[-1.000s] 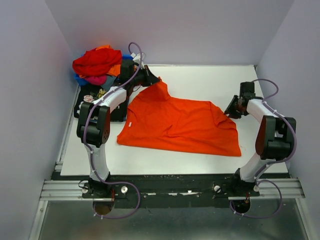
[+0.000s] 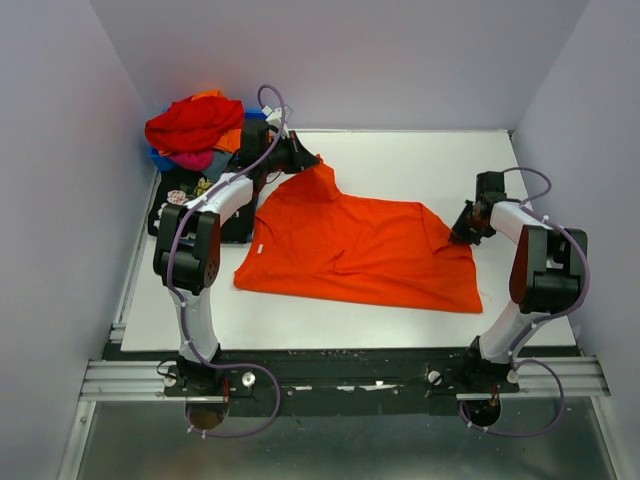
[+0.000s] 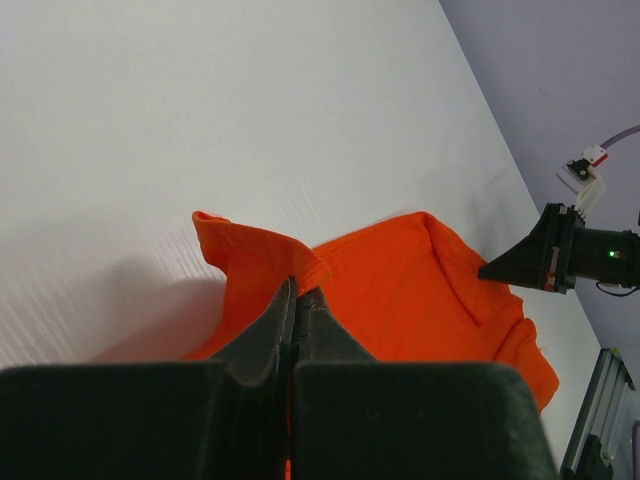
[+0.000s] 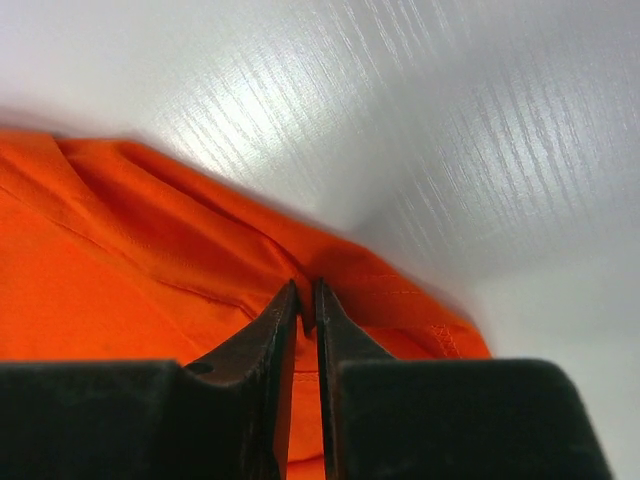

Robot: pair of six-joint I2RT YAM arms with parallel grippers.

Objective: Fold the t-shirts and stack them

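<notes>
An orange-red t-shirt [image 2: 370, 250] lies spread across the white table, its surface lightly wrinkled. Its far left corner [image 3: 255, 248] is lifted, with my left gripper shut on the cloth. At the shirt's right side, my right gripper [image 2: 458, 238] is down against the fabric near the upper right corner. The right wrist view shows the right gripper's tips [image 4: 306, 300] close together, a narrow fold of orange cloth between them; whether they grip it cannot be told.
A blue bin piled with red, orange and pink clothes [image 2: 195, 130] stands at the back left on a black box [image 2: 175, 200]. White table [image 2: 420, 165] is bare behind the shirt and in a strip before it.
My right gripper has come slightly down and toward the front onto the shirt's right corner. The left arm and the raised left corner look unmoved.
</notes>
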